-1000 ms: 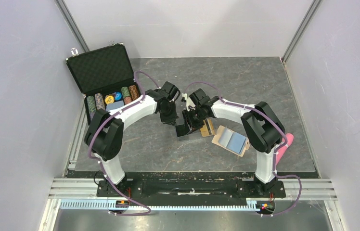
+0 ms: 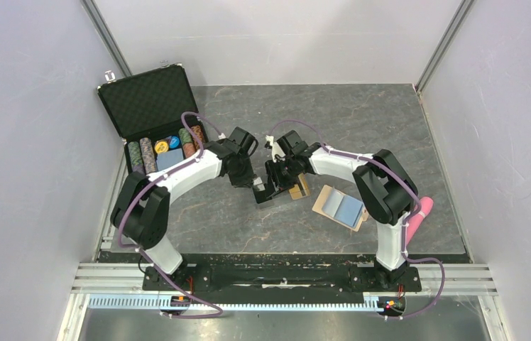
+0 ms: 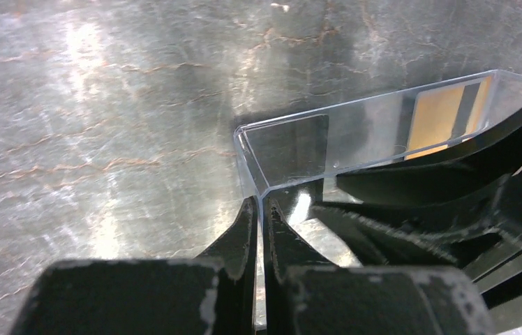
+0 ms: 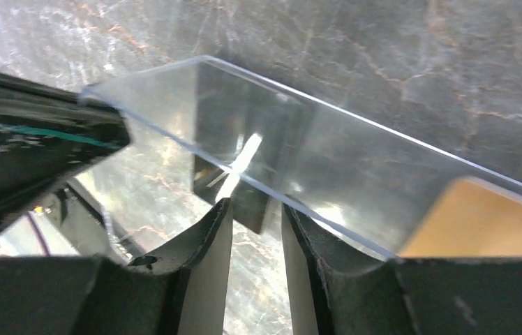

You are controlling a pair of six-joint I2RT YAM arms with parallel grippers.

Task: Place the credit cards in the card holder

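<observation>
The clear card holder (image 3: 363, 136) stands low over the table in the middle. My left gripper is shut on its end wall. Inside or beneath it show a dark card (image 4: 237, 174) and a gold card (image 3: 436, 118); the clear plastic makes it unclear which. My right gripper is part open at the holder's long side, its fingertips close to the dark card and the rim. Whether anything is between them is not clear.
A case of chips (image 2: 148, 99) lies open at the back left. A board with blue cards (image 2: 341, 209) and a pink roll (image 2: 419, 217) lie to the right. The back of the table is otherwise clear.
The left arm has moved toward the front left with the holder, and the gold card shows slightly further left. The right gripper has shifted slightly left.
</observation>
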